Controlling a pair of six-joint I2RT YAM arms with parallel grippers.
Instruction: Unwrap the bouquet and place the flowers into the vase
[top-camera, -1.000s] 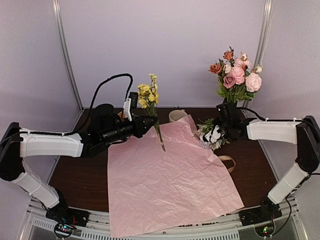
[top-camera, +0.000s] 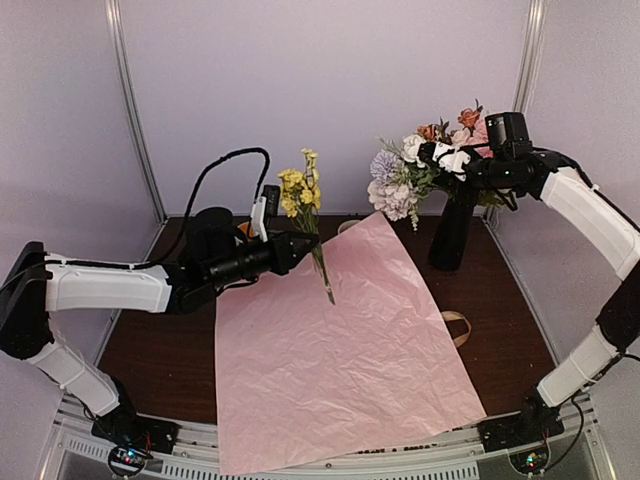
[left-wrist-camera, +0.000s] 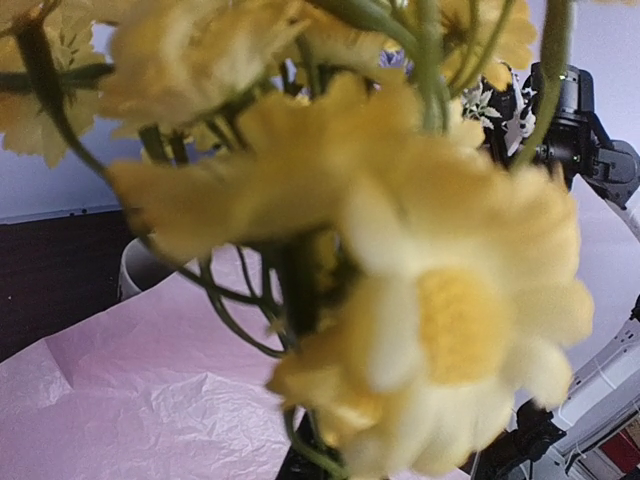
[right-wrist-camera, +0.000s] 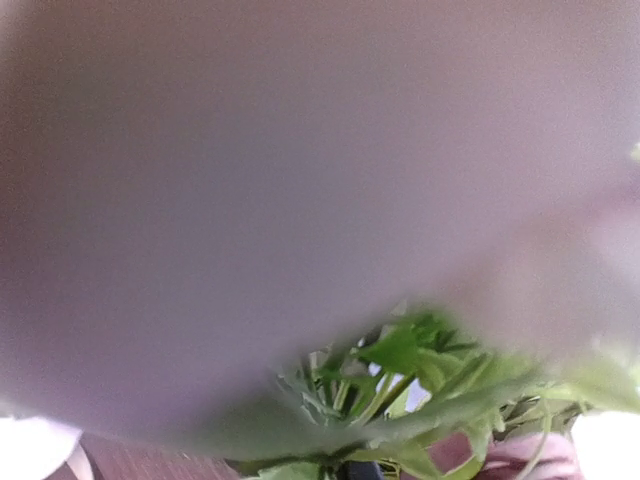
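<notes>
My left gripper (top-camera: 308, 244) is shut on the stems of the yellow flowers (top-camera: 300, 190), whose blooms point up and stems hang over the pink sheet. Blurred yellow petals (left-wrist-camera: 440, 320) fill much of the left wrist view. At the upper right, my right gripper (top-camera: 472, 172) is shut on a bunch of white and purple flowers (top-camera: 393, 185), held tilted with blooms to the left. Its fingers are hidden. The black vase (top-camera: 452, 235) stands upright below it, with pink and orange roses (top-camera: 470, 118) above and behind. A blurred bloom (right-wrist-camera: 250, 220) covers most of the right wrist view.
The pink sheet (top-camera: 340, 360) covers the middle of the dark table (top-camera: 160, 365). Behind its far edge, a pale cup (top-camera: 348, 226) is partly covered. A tan ribbon loop (top-camera: 457, 328) lies right of the sheet. Bare table shows at both sides.
My right gripper has risen, and the white and purple flowers have gone up with it, now in front of the roses. More of the vase shows. The left arm has hardly moved.
</notes>
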